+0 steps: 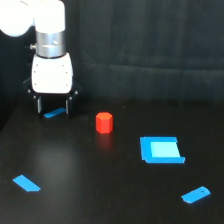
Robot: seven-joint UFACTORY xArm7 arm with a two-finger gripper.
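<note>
A red block (104,123) with flat faces stands on the black table, a little left of the middle. My gripper (53,107), white with dark fingers, points down at the back left, apart from the block and to its left. Its two fingers (38,104) look spread, with no object seen held between them. To the right of the block lies a pale square (164,149) edged with blue tape.
Blue tape strips mark the table at the front left (26,184), the front right (196,195) and below the gripper. Dark curtain hangs behind. The table between block and square is clear.
</note>
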